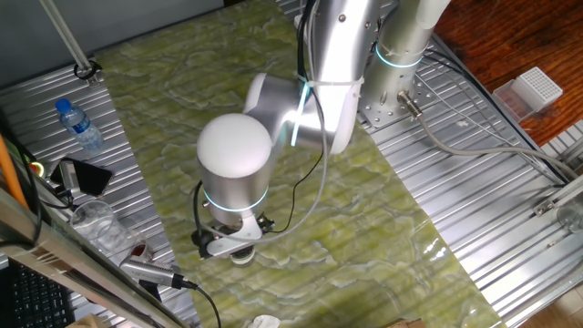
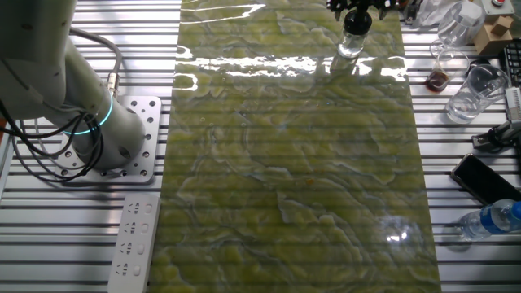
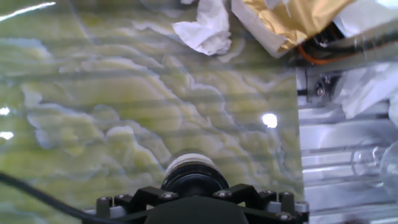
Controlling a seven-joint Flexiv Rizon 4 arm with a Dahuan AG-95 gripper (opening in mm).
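Note:
A small clear glass bottle [image 2: 351, 46] with a black cap [image 2: 356, 22] is at the far end of the green marbled mat [image 2: 285, 163]. It leans slightly in exterior view 2; whether its base touches the mat is unclear. My gripper [image 2: 358, 6] is directly over it, at the height of the cap. In the wrist view the black cap [image 3: 194, 182] sits between the black fingers of my gripper, and they come close on both sides. Whether they press on it does not show. Much of the bottle is hidden beneath the gripper.
Crumpled white tissue [image 3: 208, 28] and a gold wrapper [image 3: 298, 22] lie on the mat's edge. Beyond the mat stand glass beakers [image 2: 476, 94], a phone [image 2: 486, 179] and a water bottle [image 2: 492, 220]. A power strip [image 2: 134, 244] lies near the base. Most of the mat is bare.

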